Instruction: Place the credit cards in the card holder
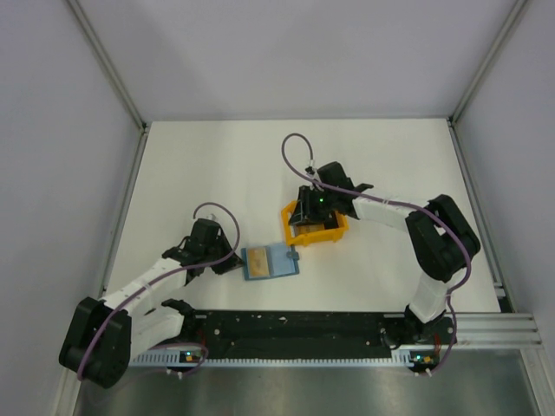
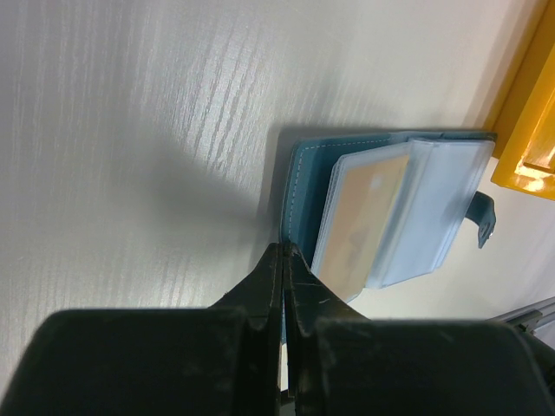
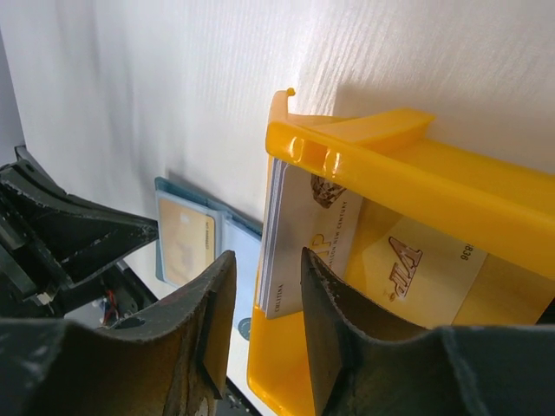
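The blue card holder (image 2: 303, 186) lies open on the table, a tan card (image 2: 368, 217) in its near sleeve and a clear sleeve (image 2: 442, 199) beside that. At its edge are the meeting tips of my left gripper, shut; no card shows between them. A yellow basket (image 3: 499, 191) holds a stack of printed cards, leaning at its left end, and a tan card (image 3: 421, 269). My right gripper is partly open over the basket, with fingertips on either side of the stack's near edge. Whether they touch it I cannot tell.
In the top view the basket stands just behind and right of the holder, whose strap (image 1: 293, 254) reaches close to its wall. The white table (image 1: 217, 156) is clear at the back and on the right.
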